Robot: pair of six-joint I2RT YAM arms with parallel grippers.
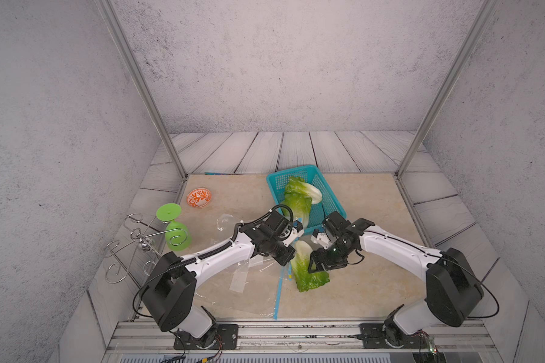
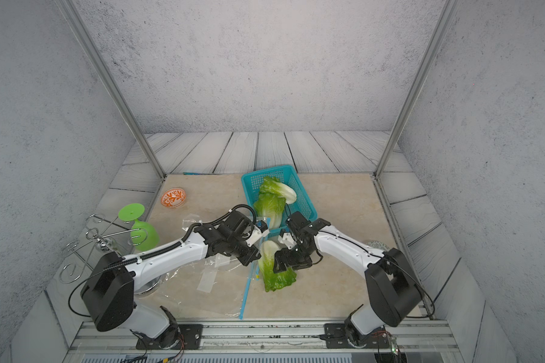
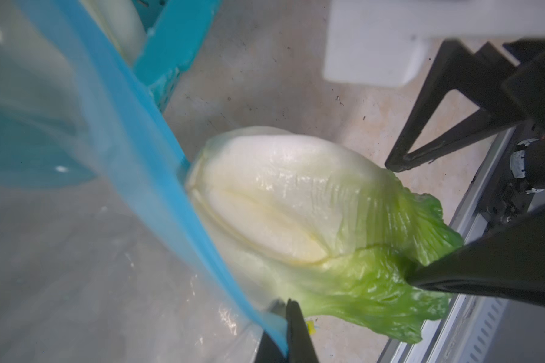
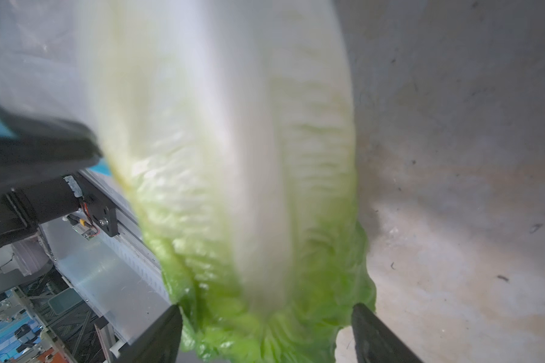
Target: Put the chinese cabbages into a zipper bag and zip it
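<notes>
A Chinese cabbage (image 3: 296,199) lies on the board in front of the basket, pale end toward the basket, green leaves (image 1: 308,278) toward the front. My left gripper is shut on the blue zipper edge (image 3: 163,181) of the clear bag, which is held up beside the cabbage. My right gripper hangs over that cabbage, its fingers open at either side of the leafy part; whether they touch it is unclear. More cabbage (image 1: 296,202) lies in the teal basket.
The teal basket (image 1: 333,199) stands behind both grippers. Clear bag plastic covers the board's left. A metal rack (image 1: 127,242), green object (image 1: 178,236) and orange patterned bowl (image 1: 198,196) sit at the left. The board's right is mostly clear.
</notes>
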